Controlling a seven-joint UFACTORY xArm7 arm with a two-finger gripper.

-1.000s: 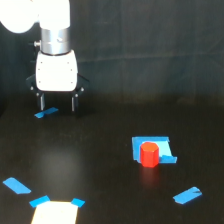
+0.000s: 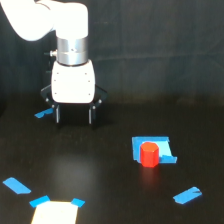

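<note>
My gripper [image 2: 73, 118] hangs at the left, below the white hand [image 2: 73, 83]. Its dark fingers stand well apart, so it is open, with nothing visible between them. A small red object [image 2: 149, 155], round or many-sided, stands toward the right on the dark table. It is at the front of a blue-taped patch [image 2: 138, 149] with a paler blue middle. The hand is to the left of the red object and farther back, clear of it. A bright cream-white item [image 2: 53, 213] is cut off by the bottom edge at the left.
Blue tape strips lie at the left [image 2: 16, 186], beside the cream-white item [image 2: 39, 201], at the lower right [image 2: 187, 195] and behind the gripper [image 2: 43, 113]. Between these marks the dark table is bare. A dark curtain [image 2: 155, 50] fills the background.
My arm and gripper have moved to the right and slightly lower in the view, fingers still apart. The red object, the cream-white item and the tape marks have stayed in place.
</note>
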